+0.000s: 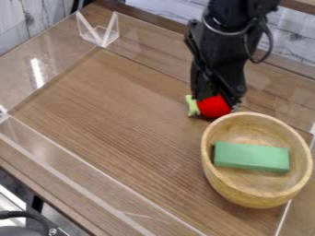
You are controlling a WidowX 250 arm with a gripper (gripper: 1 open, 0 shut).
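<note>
My dark gripper (207, 85) hangs in the upper middle, over and just behind a red object (215, 105) with a small pale green piece (193, 107) at its left. Whether the fingers touch the red object, or how they stand, is hard to tell. A wooden bowl (292, 166) at the lower right holds a green block (250, 158).
A clear plastic holder (99, 28) stands at the back left. The left and middle of the wooden table (99, 120) are clear. A white wall borders the back.
</note>
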